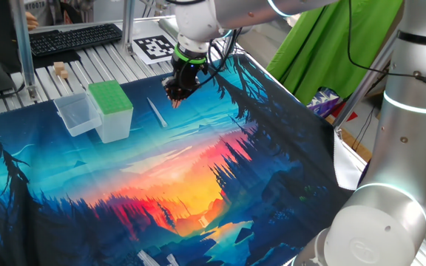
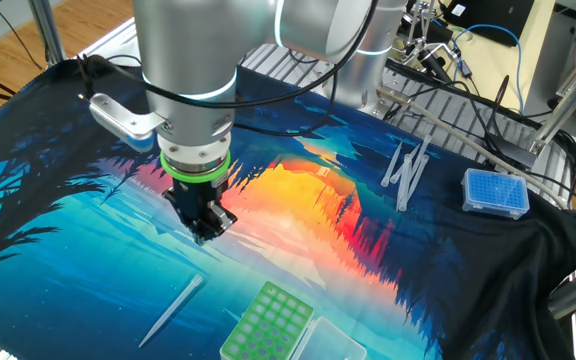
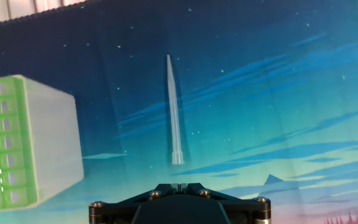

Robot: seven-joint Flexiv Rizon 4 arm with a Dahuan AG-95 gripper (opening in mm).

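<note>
A slender, translucent pipette tip [image 3: 174, 112] lies alone on the printed cloth, its narrow end pointing away in the wrist view. The same tip [image 1: 157, 112] shows between the green-topped box and my gripper in exterior view 1, and as a pale sliver [image 2: 172, 310] in exterior view 2. My gripper is above the cloth, short of the tip's wide end in the wrist view and apart from it. Its fingers meet in the middle with nothing visible between them. A white box with a green, holed rack top [image 1: 109, 97] stands left of the tip.
The box's clear lid [image 1: 78, 112] hangs open on its far side from the tip. Several loose pipette tips [image 2: 406, 175] lie elsewhere on the cloth, near a blue-topped rack box [image 2: 496, 192]. A keyboard [image 1: 76, 40] sits beyond the cloth. The cloth's centre is free.
</note>
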